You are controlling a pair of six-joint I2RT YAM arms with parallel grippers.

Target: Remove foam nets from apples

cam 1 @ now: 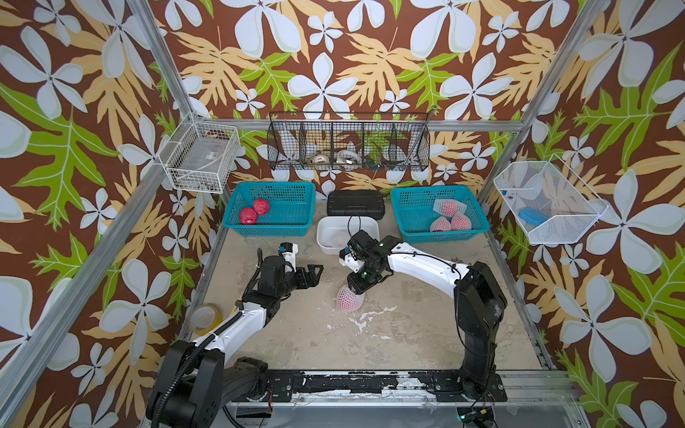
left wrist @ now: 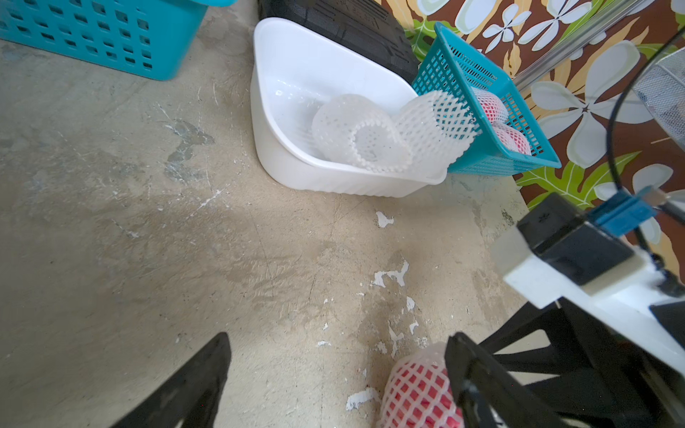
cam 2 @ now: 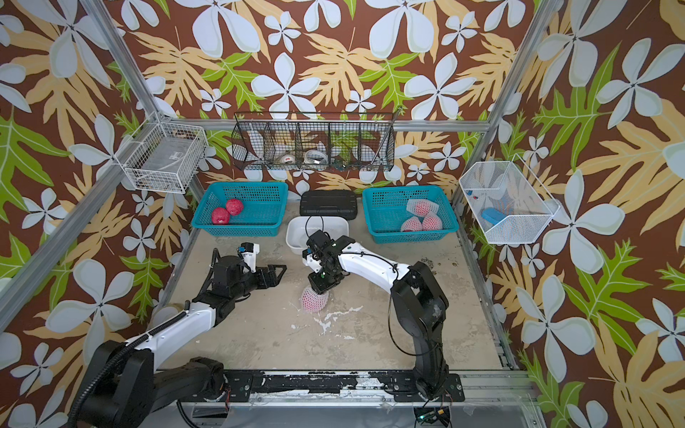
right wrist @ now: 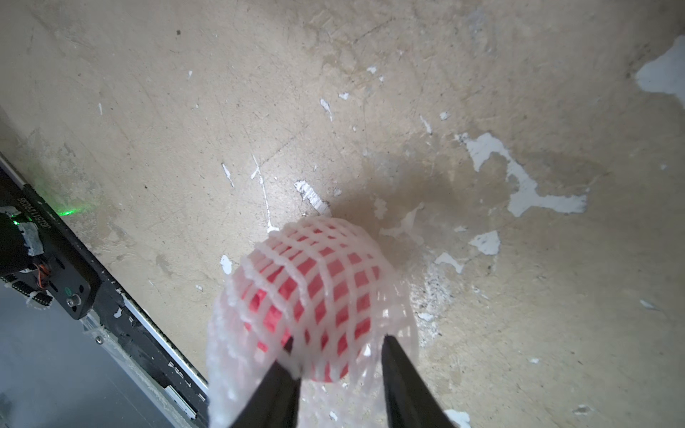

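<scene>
On the table, an apple in a white foam net [cam 1: 349, 300] sits directly below my right gripper [cam 1: 354, 286]. In the right wrist view, red skin shows through the mesh of the net [right wrist: 314, 285]. The net's loose part reaches up around the fingertips [right wrist: 285, 378] of the right gripper, which stand apart; whether they touch the mesh cannot be told. My left gripper is open and empty, off to the left of that apple. Two bare red apples [cam 1: 254, 211] lie in the left teal basket [cam 1: 292, 227]. The right teal basket [cam 1: 414, 232] holds three netted apples [cam 1: 450, 217].
A white tub [left wrist: 285, 153] with removed foam nets [left wrist: 378, 135] in it stands at the back between the baskets, in front of a black case [cam 1: 355, 203]. Wire baskets hang on the walls. Free table lies around the left gripper and toward the front edge.
</scene>
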